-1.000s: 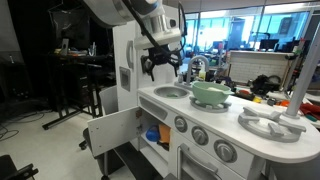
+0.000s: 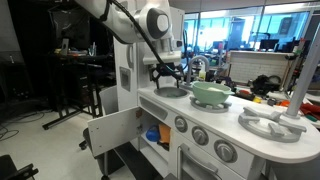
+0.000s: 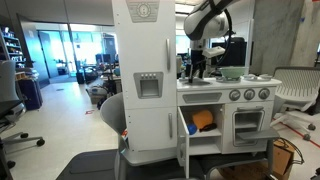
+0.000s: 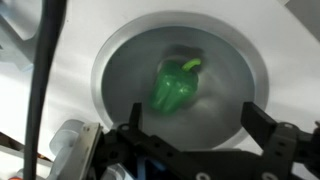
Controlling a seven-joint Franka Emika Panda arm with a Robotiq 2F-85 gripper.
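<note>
A green toy pepper (image 4: 176,86) with a yellowish stem lies in the round grey sink basin (image 4: 120,75) in the wrist view. My gripper stands open above it, one finger on each side of the lower part of the basin, with nothing held. From exterior view 1, the gripper (image 2: 167,77) hangs just over the sink (image 2: 173,92) in the white counter; the pepper cannot be made out there. Exterior view 2 has the gripper (image 3: 196,73) low over the counter beside the tall white fridge (image 3: 150,120).
Right of the sink, a pale green pot (image 2: 210,95) sits on a burner, and another grey burner (image 2: 272,123) is farther along. A faucet (image 2: 198,68) rises behind. Below, a cabinet door (image 2: 115,130) hangs open, with orange and blue items (image 2: 153,134) inside.
The arm has come down toward the sink, so the gripper is now much closer to the basin. The pot and the open cabinet door have not moved.
</note>
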